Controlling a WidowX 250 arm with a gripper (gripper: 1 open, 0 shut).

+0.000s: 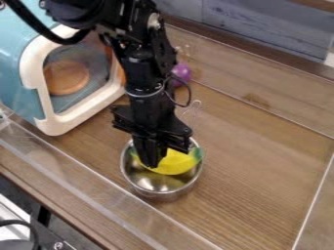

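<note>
My black gripper (151, 154) reaches down over a steel bowl (162, 187), its fingertips at the bowl's upper left part. A yellow object (175, 164) with some green lies in the bowl, just right of and behind the fingertips. The gripper looks shut; whether anything is between its fingers is hard to see, as the fingers are dark and overlap the yellow object.
A light blue toy oven (29, 68) with an open white-framed front and a tan disc inside stands at the back left. A purple object (182, 74) lies behind the arm. The wooden table (261, 166) is clear on the right.
</note>
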